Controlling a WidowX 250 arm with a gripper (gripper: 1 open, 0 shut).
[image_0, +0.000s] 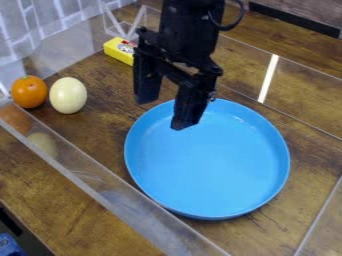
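The black gripper hangs from the top centre of the camera view, its fingers spread apart and pointing down, with nothing seen between them. It is over the back edge of a round blue plate. To its left, on the wooden surface, a white ball sits beside an orange fruit. A yellow object lies behind the gripper at the upper left, partly hidden by it.
A clear transparent wall runs along the left side and front left. The wooden surface is bare on the right, apart from a white strip at the back.
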